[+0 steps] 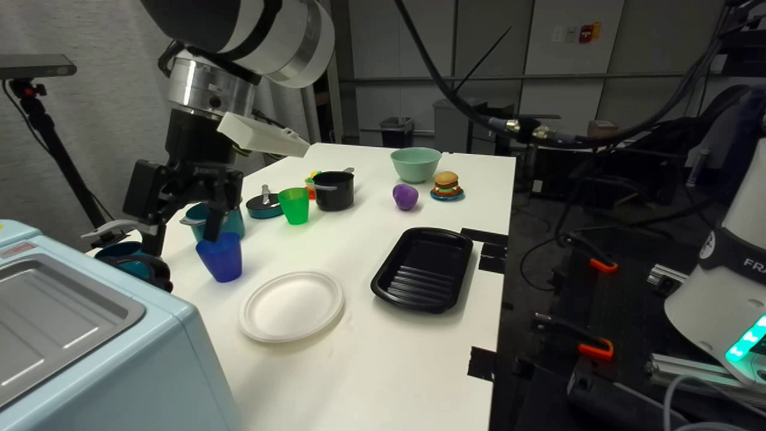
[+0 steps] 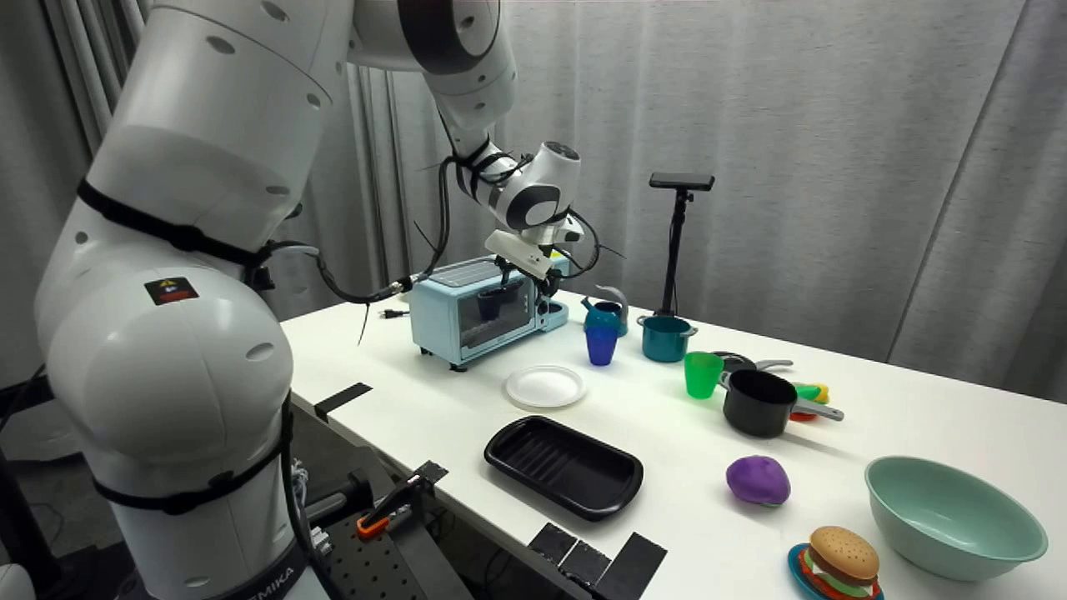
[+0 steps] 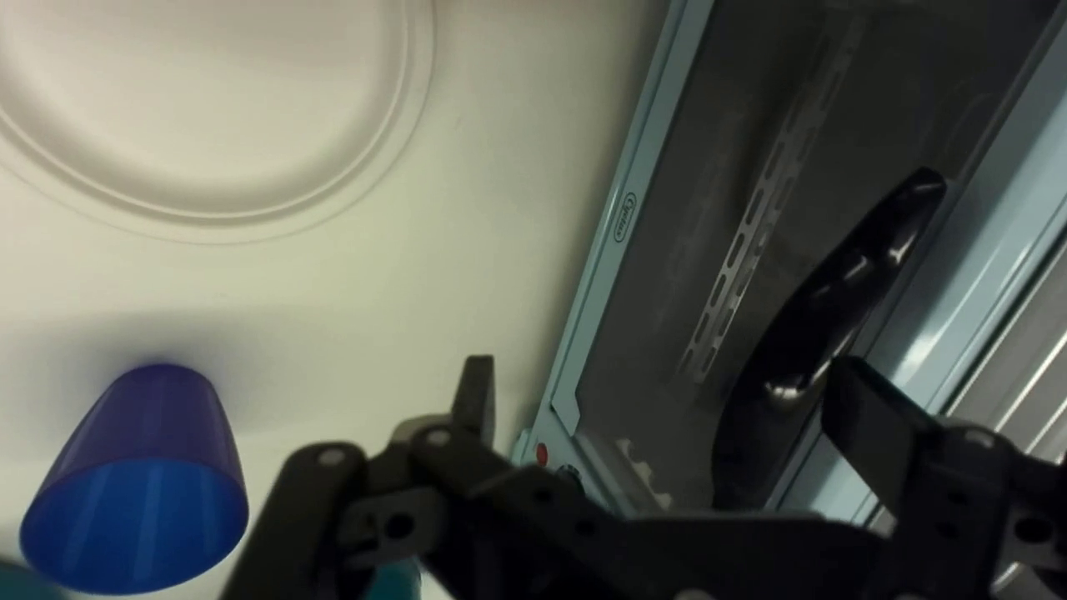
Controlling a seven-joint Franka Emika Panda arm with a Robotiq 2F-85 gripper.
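Note:
My gripper hangs open over the back of the table, close to the toaster oven. In the wrist view its two fingertips are wide apart, with nothing held. The oven's dark glass door is closed and spans much of that view. Its glossy black handle runs down beside the right finger; whether they touch cannot be told. A blue cup stands on the table, left of the fingers, and a white plate lies above it in this view.
The kettle and teal pot stand near the blue cup. A green cup, black pot and black baking tray are farther off. Bare tabletop lies in front of the oven.

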